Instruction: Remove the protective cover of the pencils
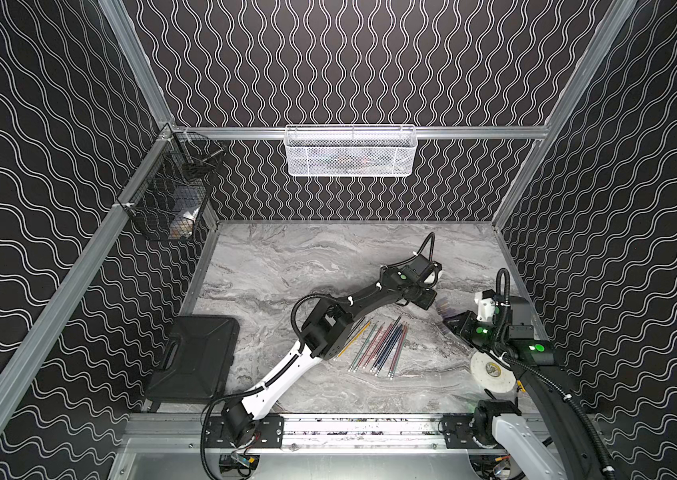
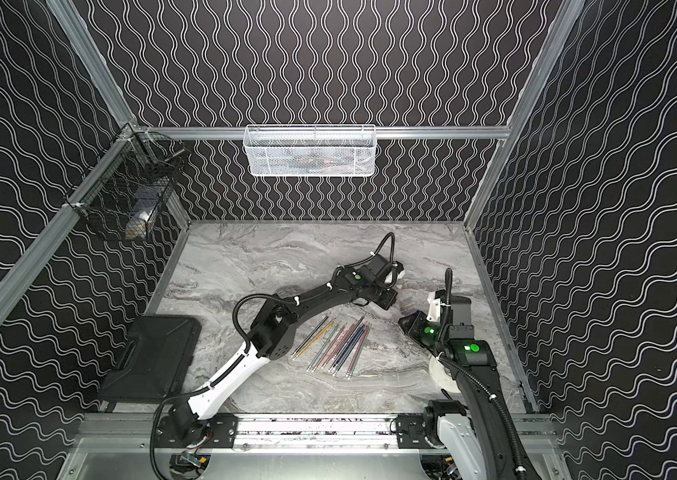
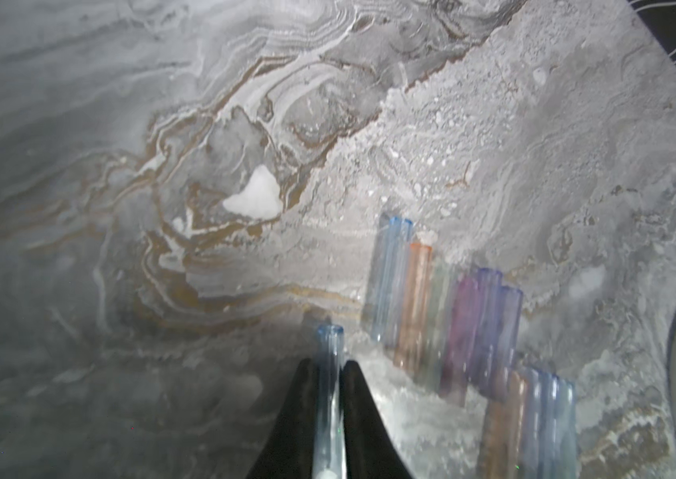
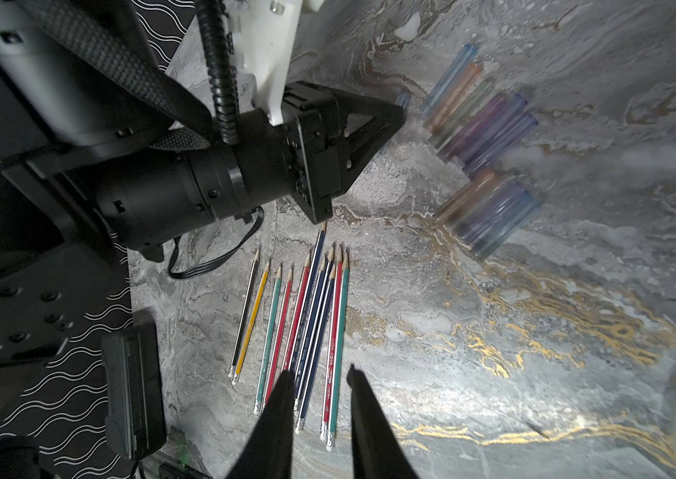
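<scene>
My left gripper reaches down at the middle right of the table, a translucent blue cover (image 3: 330, 423) between or just beyond its fingertips; whether it grips it I cannot tell. Beside it lie rows of coloured translucent covers, also in the right wrist view (image 4: 489, 127). Several uncovered pencils (image 4: 314, 335) lie fanned out in the middle front of the table. My right gripper is at the right, part open, with no object visible between its fingertips.
A white round roll (image 1: 484, 368) lies by the right arm. A black case (image 1: 194, 352) is at the front left. A white mesh basket (image 1: 350, 152) and a black wire basket (image 1: 154, 208) hang on the frame. The back of the table is clear.
</scene>
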